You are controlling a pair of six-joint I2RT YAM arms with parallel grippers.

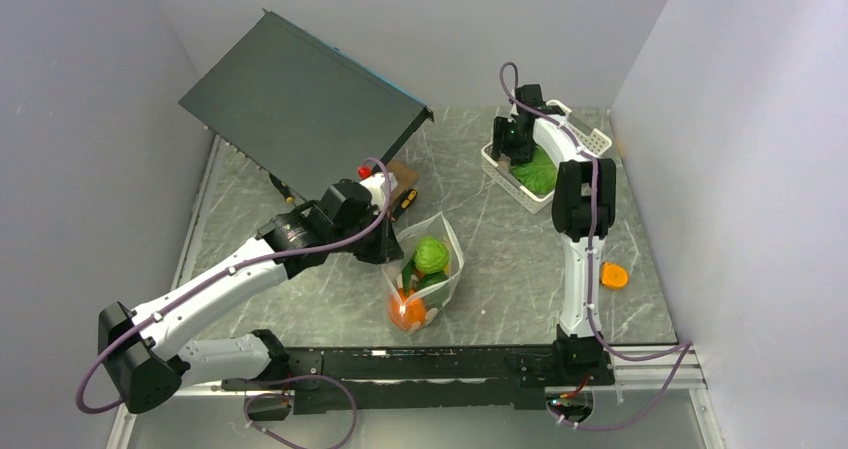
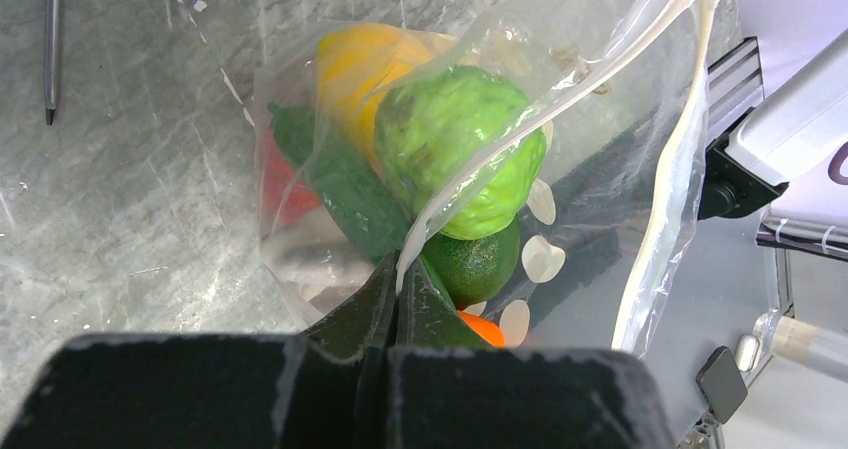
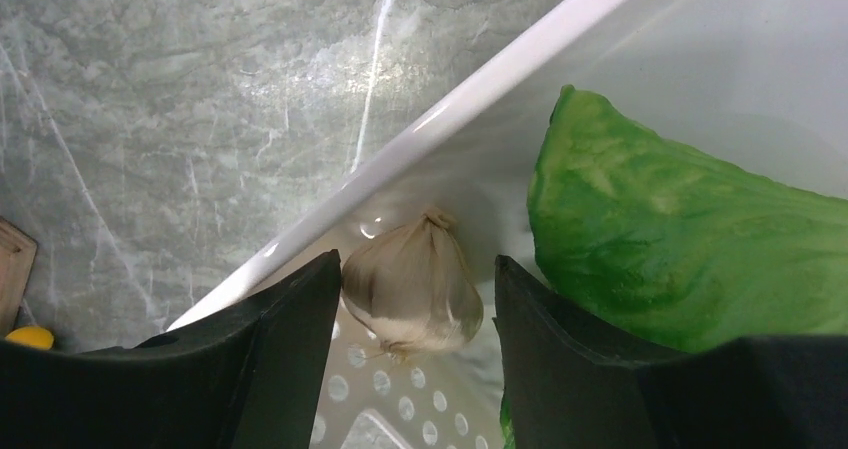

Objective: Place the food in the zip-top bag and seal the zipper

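Observation:
The clear zip top bag [image 1: 452, 231] stands with its mouth spread, holding several play foods. Inside it, a green round vegetable [image 2: 460, 149], a yellow piece [image 2: 362, 69], an avocado [image 2: 480, 264] and a cucumber-like piece [image 2: 335, 184] show. My left gripper is shut on one edge of the bag's mouth. Over in the white basket [image 1: 513, 191], my right gripper is down on a garlic bulb [image 3: 412, 287], its fingers at either side, closed in on it. A leafy green vegetable [image 3: 680, 229] lies beside the bulb.
A dark slanted panel [image 1: 305, 99] covers the back left. An orange round item [image 1: 613, 275] lies at the right, and a yellow-black tool [image 1: 404, 204] sits behind the bag. Between bag and basket the table [image 1: 500, 269] is clear.

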